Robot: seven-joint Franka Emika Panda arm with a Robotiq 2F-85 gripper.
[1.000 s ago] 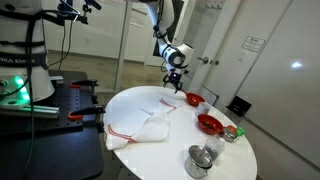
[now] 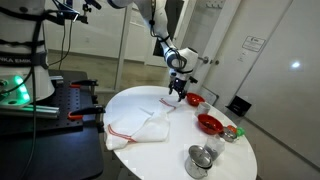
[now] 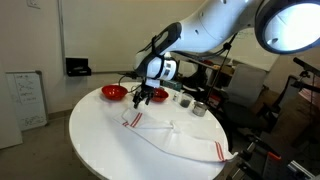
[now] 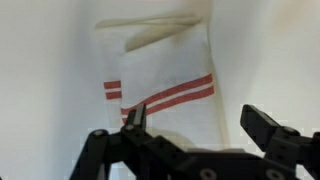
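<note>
A white cloth with red stripes point(image 4: 185, 85) lies folded on the table in the wrist view, below my gripper. The fingers stand wide apart with nothing between them; one finger point(image 4: 137, 118) is at the left and the other at the right. In exterior view 1 my gripper point(image 2: 181, 91) hangs low over the table's far side, close to the small folded cloth point(image 2: 168, 103). The second exterior view has my gripper point(image 3: 142, 98) just above that cloth point(image 3: 138, 120). Whether the fingers touch it cannot be told.
A larger white cloth point(image 2: 140, 131) is spread nearer the front edge. Red bowls point(image 2: 209, 124), a metal pot point(image 2: 199, 160) and a clear cup point(image 2: 214, 144) stand along one side. The white table point(image 3: 100, 150) is bare over a wide area.
My arm has come slightly lower and nearer to the camera of exterior view 1, toward the small cloth. The cloths, bowls and pot look unmoved.
</note>
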